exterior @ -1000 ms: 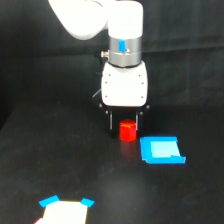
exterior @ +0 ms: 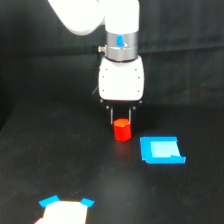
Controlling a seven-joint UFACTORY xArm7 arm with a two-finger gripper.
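A small red block (exterior: 122, 130) shows in the camera view, right of the middle, with its outline looking many-sided. Right above it is my gripper (exterior: 122, 118), pointing down from the white hand. Its thin dark fingers come down on either side of the block's upper part. They blend into the black background, so whether they touch the block is unclear. I cannot tell if the block rests on the dark table or is slightly raised.
A light-blue square (exterior: 162, 149) edged in blue tape lies to the block's right. At the front left, a pale sheet (exterior: 65, 213) with blue tape at its corners is cut off by the frame. Bare dark table (exterior: 50, 150) fills the left side.
My hand has shifted slightly left and a little up in the picture. The red block has also moved slightly left and shows a different outline. The fingers look closer together.
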